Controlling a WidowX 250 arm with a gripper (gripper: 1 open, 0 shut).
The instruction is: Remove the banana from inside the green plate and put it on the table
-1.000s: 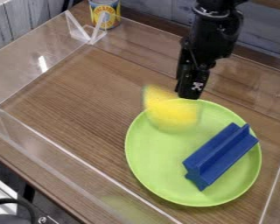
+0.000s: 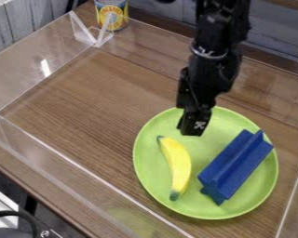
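Note:
A yellow banana (image 2: pixel 175 167) lies inside the green plate (image 2: pixel 226 209), along its left side, with its darker tip toward the front. My black gripper (image 2: pixel 194 125) reaches down from the back over the plate's upper edge. The banana rests apart from it, in front and slightly to the left. Nothing shows held at the fingertips. Whether the fingers are spread or together is hard to make out, dark against dark.
A blue block-like object (image 2: pixel 237 165) fills the plate's right side. Bare wooden table (image 2: pixel 96 107) stretches left of the plate. Clear walls edge the table, and a can (image 2: pixel 111 14) stands at the back left.
A second ago the banana was a yellow blur at the plate's upper left, below the gripper; it now lies still, farther forward. The gripper has since come down and slightly left, over the plate's edge.

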